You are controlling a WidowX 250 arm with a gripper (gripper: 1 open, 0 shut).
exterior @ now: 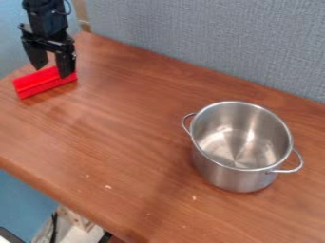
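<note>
My black gripper (51, 61) is at the upper left, lowered over a red elongated block (44, 85), its open fingers reaching down to the back of the block, which partly hides behind them. Whether they touch it I cannot tell. The block lies on the wooden table near its left edge.
A steel pot (240, 152) with two side handles stands at the right of the table. A grey padded wall (229, 47) runs along the back. The middle of the table is clear.
</note>
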